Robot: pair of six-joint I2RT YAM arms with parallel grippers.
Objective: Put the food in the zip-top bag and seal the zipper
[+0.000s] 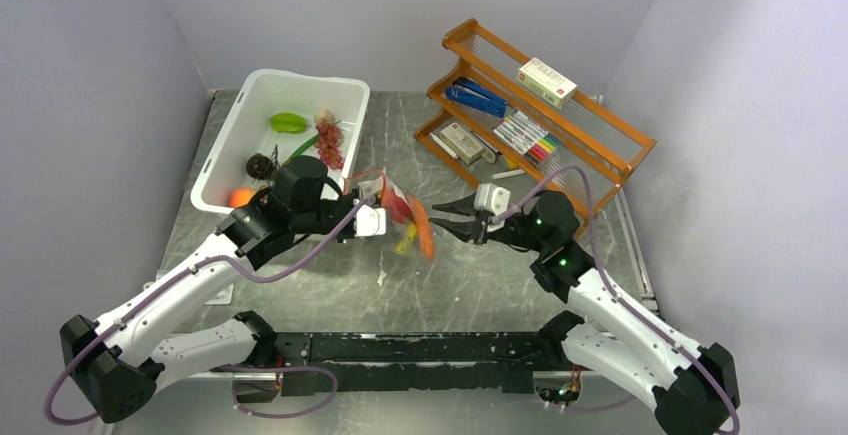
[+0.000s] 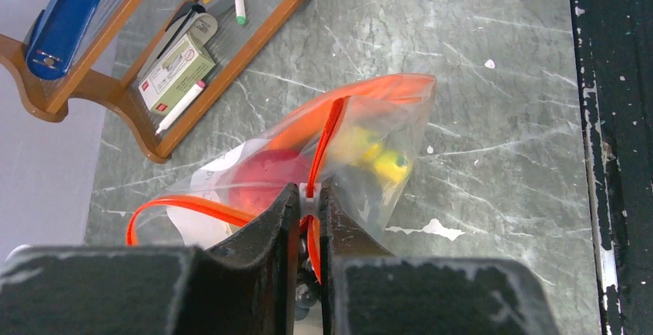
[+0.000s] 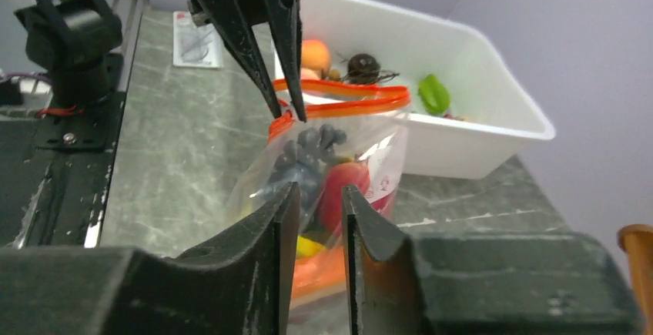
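Observation:
The clear zip bag (image 1: 415, 225) hangs from my left gripper, which is shut on its orange-edged top. Through its film show dark grapes (image 3: 304, 158), a red food (image 2: 269, 177), something yellow (image 2: 393, 167) and a long orange food (image 1: 424, 227). In the right wrist view the orange zipper edges (image 3: 354, 106) stand apart, so the mouth gapes away from the pinch. My right gripper (image 1: 436, 214) is just right of the bag, fingers parted, with nothing held between them.
A white bin (image 1: 262, 77) holding several foods stands at the back left. The wooden rack (image 1: 600, 158) with pens and boxes is at the back right. Grey table (image 1: 470, 290) lies clear in front of the bag.

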